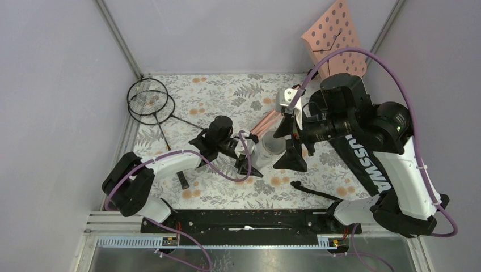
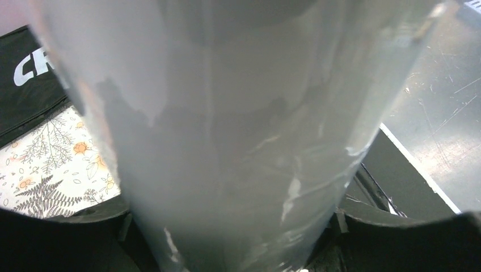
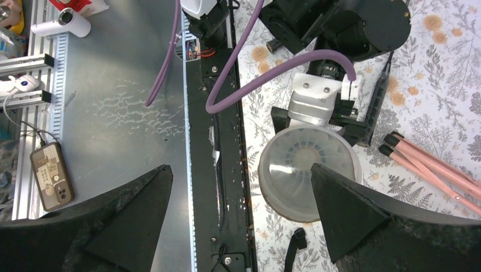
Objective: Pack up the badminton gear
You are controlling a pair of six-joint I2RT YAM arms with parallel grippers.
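Observation:
A pale, translucent shuttlecock tube (image 1: 270, 147) stands near the middle of the table, its round end (image 3: 306, 170) facing up toward the right wrist camera. My left gripper (image 1: 249, 154) is around the tube, one finger on each side. The tube (image 2: 227, 113) fills the middle of the left wrist view and hides the space between those fingers; whether they grip firmly cannot be told. My right gripper stands open above and to the right of the tube, with nothing between its fingers. Two rackets (image 1: 148, 101) lie at the left.
Pink sticks (image 3: 437, 170) lie behind the tube. A black bag with white lettering (image 1: 363, 164) lies at the right, partly under the right arm. A black strap (image 1: 315, 191) lies at the front right. A pink perforated holder (image 1: 334, 39) stands at the back right.

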